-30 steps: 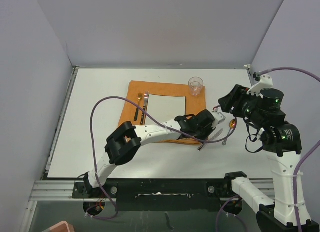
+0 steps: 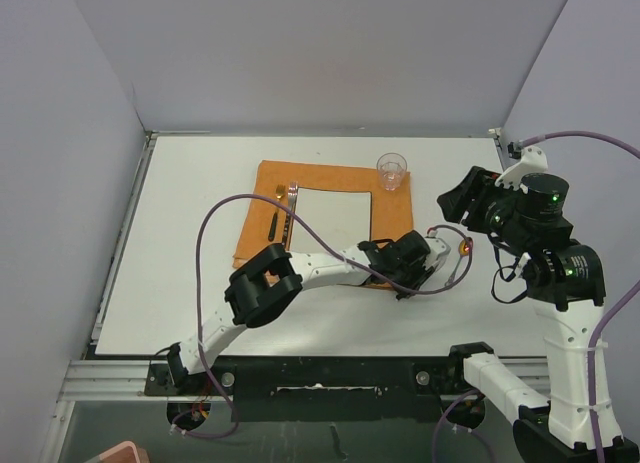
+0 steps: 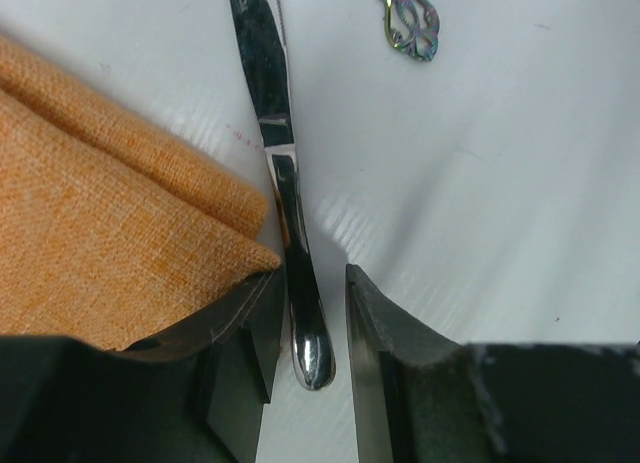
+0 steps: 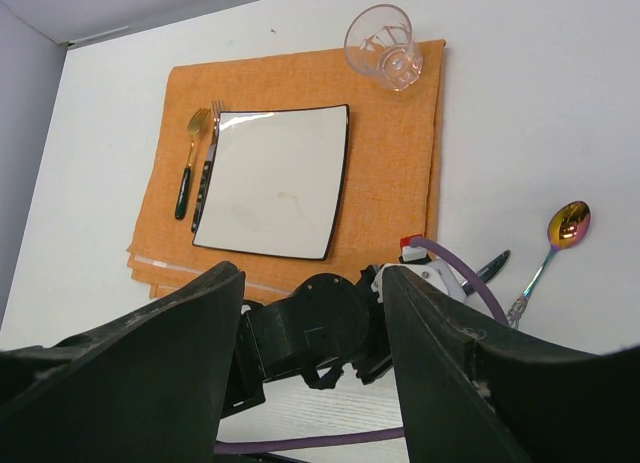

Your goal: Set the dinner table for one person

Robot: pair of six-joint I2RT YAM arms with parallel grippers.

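An orange placemat [image 2: 262, 203] holds a square white plate [image 4: 268, 178], with a gold-headed fork [image 4: 194, 126] and a second silver fork [image 4: 219, 113] at its left and a glass [image 2: 391, 171] at its top right corner. My left gripper is open and low over the handle of a steel knife [image 3: 270, 93] lying beside the mat, its fingers either side of the handle. A rainbow spoon [image 4: 568, 225] lies right of the knife. My right gripper hangs open above the table's right side, nothing between its fingers.
The left part of the white table [image 2: 160, 243] and its front strip are clear. The left arm lies across the mat's front edge; the right arm stands over the right edge. Walls close the back and sides.
Over the last second my left gripper has moved a little toward the table's front, down over the knife. The right arm is about where it was.
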